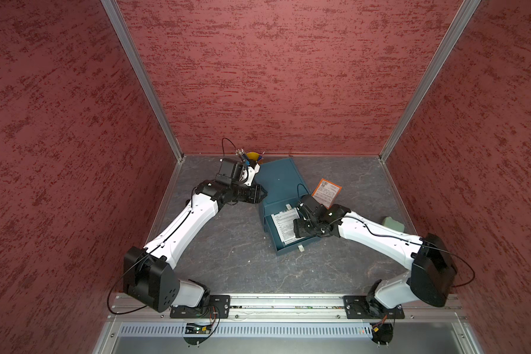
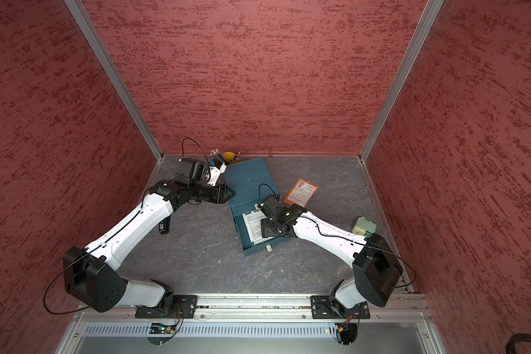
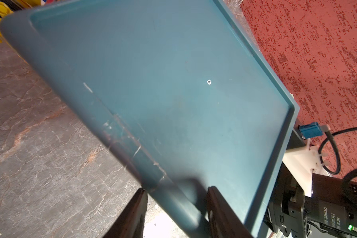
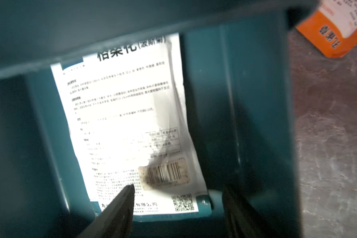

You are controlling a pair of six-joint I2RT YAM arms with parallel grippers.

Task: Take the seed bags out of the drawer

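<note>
The drawer is a blue-green box (image 1: 265,227) with its lid (image 3: 178,99) raised. A white seed bag (image 4: 127,130) with a barcode lies flat inside it, printed side up. Above the bag's lower end, my right gripper stands open, fingers apart and nothing gripped; in the top left view it covers the bag's right side. My left gripper is at the lid's side edge, fingers apart with the rim running between them; whether they touch it is unclear. A second, orange-edged seed bag (image 1: 326,193) rests on the table to the right of the box.
A yellow cup (image 2: 230,156) with pens stands at the back left, close to the lid. On the far right sits a pale green object (image 2: 364,226). A dark object (image 2: 164,225) lies at left. The front table is clear.
</note>
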